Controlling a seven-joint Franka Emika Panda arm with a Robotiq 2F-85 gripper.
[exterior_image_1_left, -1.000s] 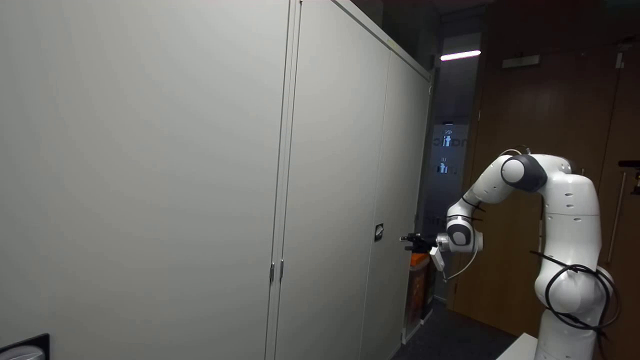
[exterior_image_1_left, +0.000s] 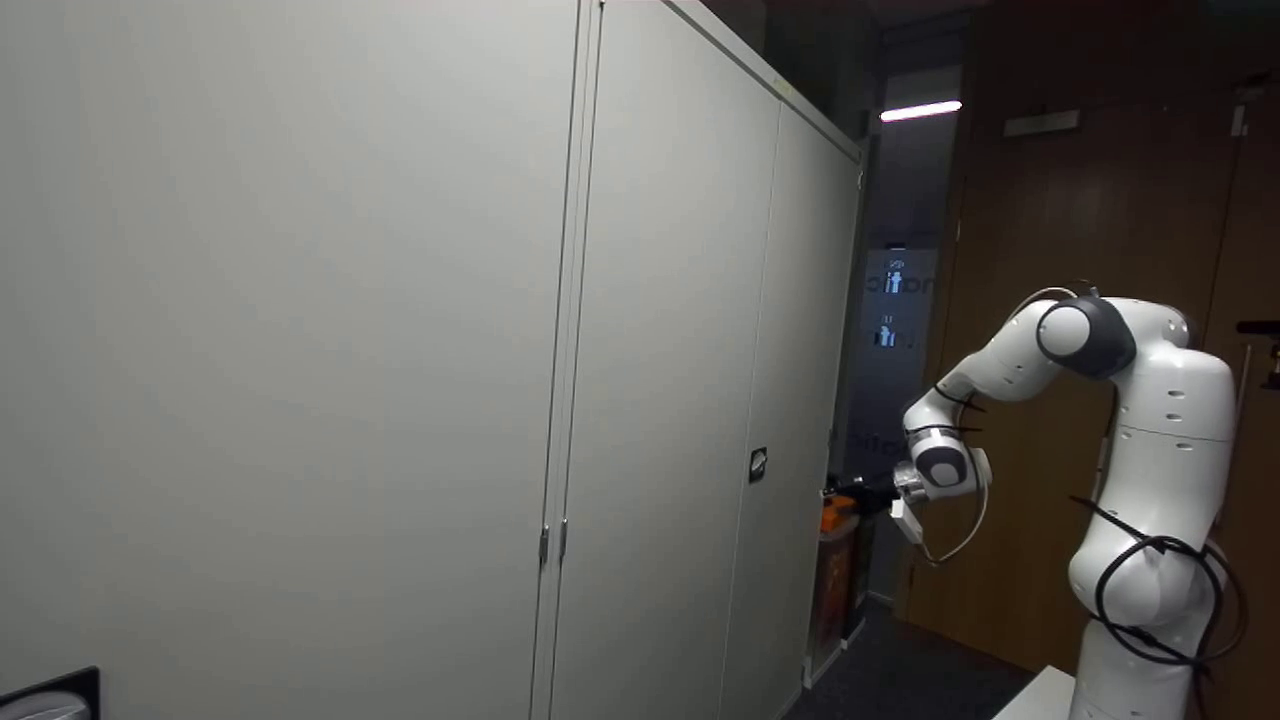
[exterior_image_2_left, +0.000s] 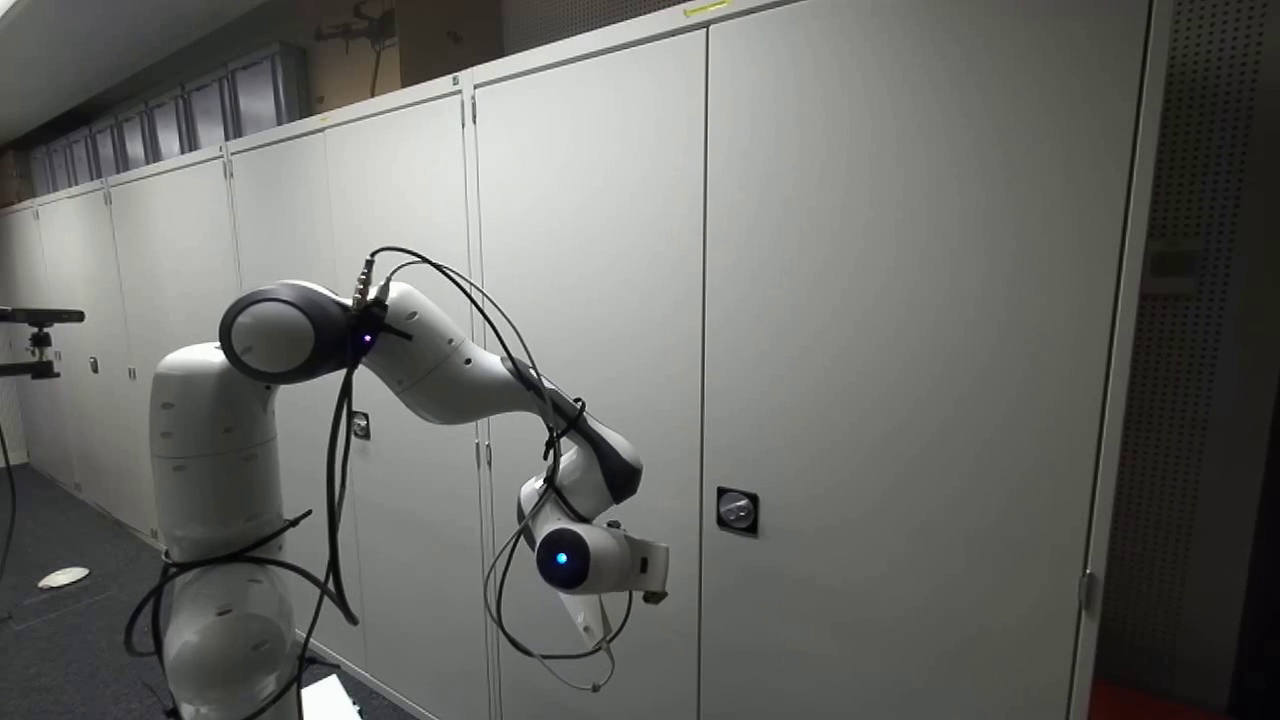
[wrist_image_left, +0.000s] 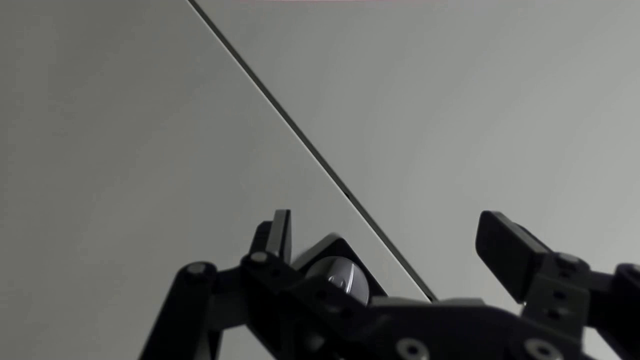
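A tall light-grey cabinet (exterior_image_2_left: 900, 300) has both its doors closed, with a thin dark seam between them. On one door, close to that seam, sits a round grey knob (exterior_image_2_left: 737, 511) in a square black plate. The same knob (wrist_image_left: 352, 277) shows low in the wrist view, partly covered by the gripper's body. In exterior view 1 my gripper (exterior_image_1_left: 833, 491) is held out toward the cabinet front, apart from the knob (exterior_image_1_left: 757, 466). My gripper is open, its black fingers (wrist_image_left: 279, 234) wide apart with nothing gripped. Exterior view 2 mostly hides the gripper behind the wrist.
More closed cabinets (exterior_image_2_left: 132, 312) continue along the wall on the left in exterior view 2. Cables (exterior_image_1_left: 1158, 540) loop around the arm. Past the cabinet's end stand bins, one with an orange top (exterior_image_1_left: 836, 514). Open space lies before the doors.
The arm has drawn back, moving right in exterior view 1, so the gripper is farther from the knob. The cabinet doors and knob look unchanged.
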